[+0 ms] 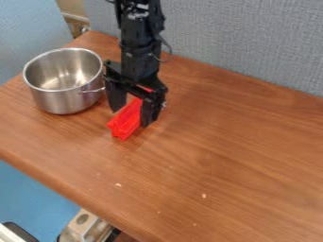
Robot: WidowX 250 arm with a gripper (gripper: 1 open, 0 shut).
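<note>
A red elongated object [127, 123] lies on the wooden table, left of centre. My black gripper [131, 106] is low over it, open, with its two fingers on either side of the object's upper end, which is partly hidden by the gripper. Whether the fingers touch it I cannot tell. A steel pot [57, 80] with a handle stands just left of the gripper.
The wooden table [228, 161] is clear to the right and in front. A grey textured panel [240, 38] rises along the back. The table's left edge drops to a blue surface.
</note>
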